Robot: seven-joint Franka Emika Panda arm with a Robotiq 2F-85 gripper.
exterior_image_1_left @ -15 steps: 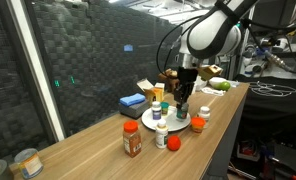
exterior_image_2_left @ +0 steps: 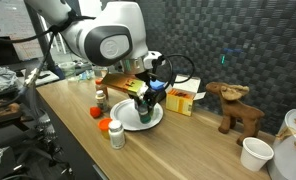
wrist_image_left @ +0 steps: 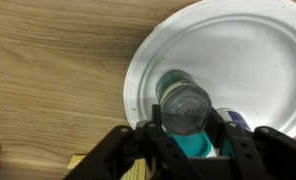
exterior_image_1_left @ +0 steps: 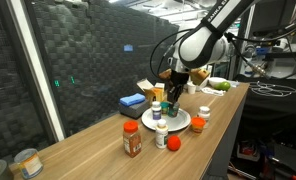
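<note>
My gripper is shut on a small bottle (wrist_image_left: 185, 106), seen end-on in the wrist view with a greyish round top and a dark teal-green rim. A teal cup (wrist_image_left: 193, 145) shows partly behind the bottle and fingers. Both are over the white plate (wrist_image_left: 153, 65). In exterior view 1 the gripper (exterior_image_1_left: 172, 101) points down above the plate (exterior_image_1_left: 148, 122), and the bottle and cup overlap there. Exterior view 2 shows green (exterior_image_2_left: 144, 113) under the gripper (exterior_image_2_left: 145, 102). Whether the bottle touches the plate or the cup I cannot tell.
Beside the cup stands a white bottle with a purple label (wrist_image_left: 233, 120). A brown jar (exterior_image_1_left: 132, 140), a white bottle (exterior_image_1_left: 161, 134), a red ball (exterior_image_1_left: 174, 143) and an orange cup (exterior_image_1_left: 197, 124) line the near side. An open box (exterior_image_2_left: 183, 98) and toy deer (exterior_image_2_left: 236, 110) stand behind.
My gripper has shifted left in exterior view 1, from the dark bottle's spot on the right of the plate toward the teal cup, taking the bottle along.
</note>
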